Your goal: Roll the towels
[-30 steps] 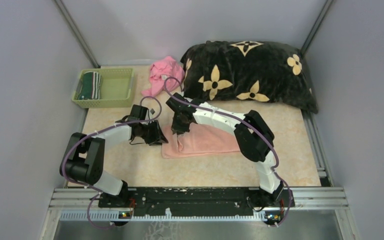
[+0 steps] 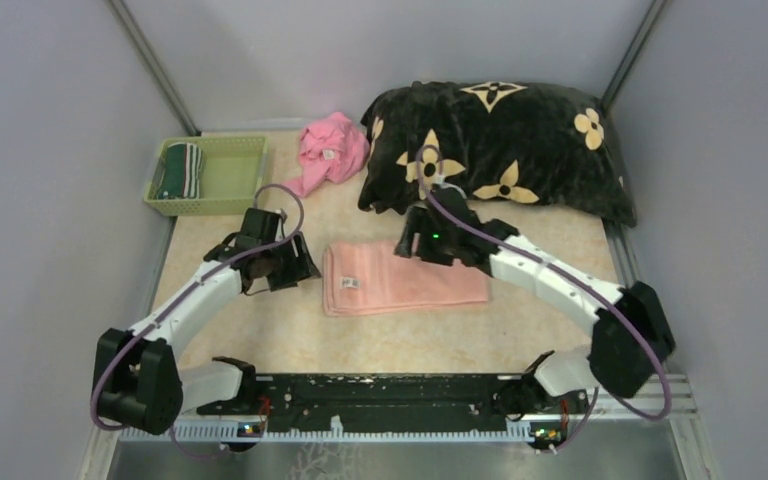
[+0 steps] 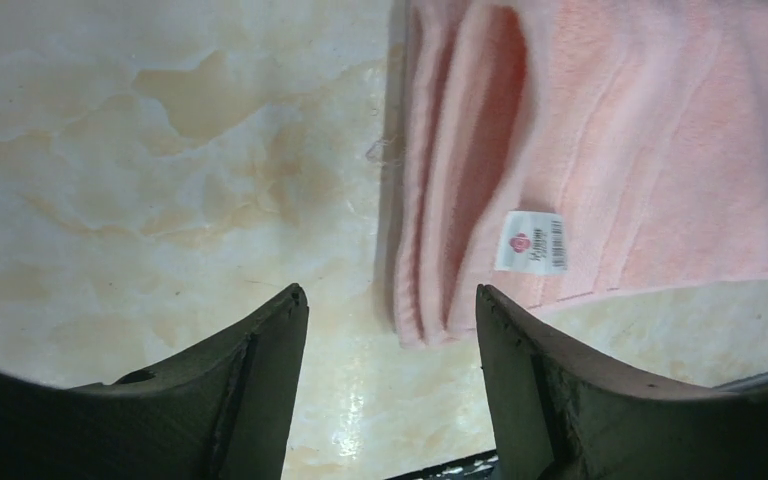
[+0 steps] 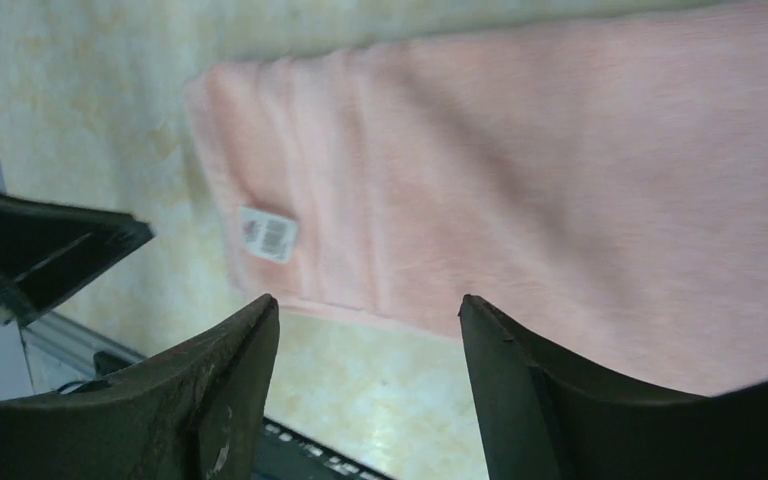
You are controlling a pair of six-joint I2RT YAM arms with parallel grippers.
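Note:
A light pink towel (image 2: 410,285) lies spread lengthwise on the table, its left end folded over in a narrow strip with a white label (image 3: 530,242) near it. My left gripper (image 2: 302,260) is open just left of that end; in the left wrist view nothing sits between its fingers. My right gripper (image 2: 420,236) hangs open over the towel's middle, above its upper part, also empty; in the right wrist view the towel fills most of the picture.
A green basket (image 2: 235,170) holding a striped rolled towel (image 2: 175,175) stands at the back left. A bright pink crumpled cloth (image 2: 330,150) lies beside it. A large dark pillow (image 2: 540,140) fills the back right. The table's front left is bare.
My right gripper has left the towel's folded end and moved right. My left gripper has drawn back slightly leftward. The fold at the towel's left end now lies flatter.

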